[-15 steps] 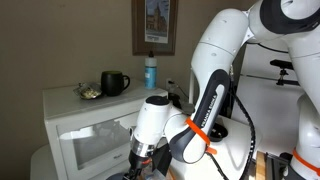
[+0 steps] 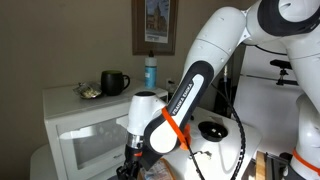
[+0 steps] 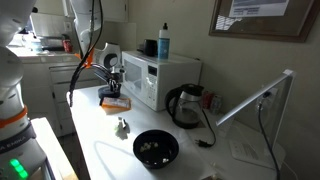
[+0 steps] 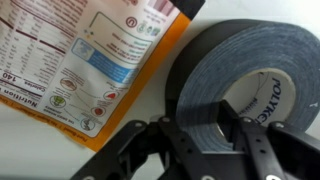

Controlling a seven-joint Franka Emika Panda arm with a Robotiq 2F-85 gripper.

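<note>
A dark roll of tape (image 4: 205, 85) with a blue-grey outer face fills the right half of the wrist view; its white core bears a "POLYKEN" label. My gripper is shut on the wall of the roll, with one finger outside it and the other in the core hole. Left of the roll lies a printed package (image 4: 75, 60) with an orange edge. In exterior view 2 the gripper (image 3: 107, 90) is low at the far end of the counter, by the package (image 3: 117, 103). Exterior view 1 shows the gripper (image 2: 132, 164) near the bottom edge, with the roll hard to make out.
A white microwave (image 3: 170, 82) stands alongside, with a blue bottle (image 3: 163, 42) on top. Nearer are a kettle (image 3: 186, 106), a black pan (image 3: 155, 150) and a small pale object (image 3: 121, 127). Open counter lies between the package and the pan.
In exterior view 1 the arm's lower part has shifted a little left and tilted. More of the package shows to the right of the gripper.
</note>
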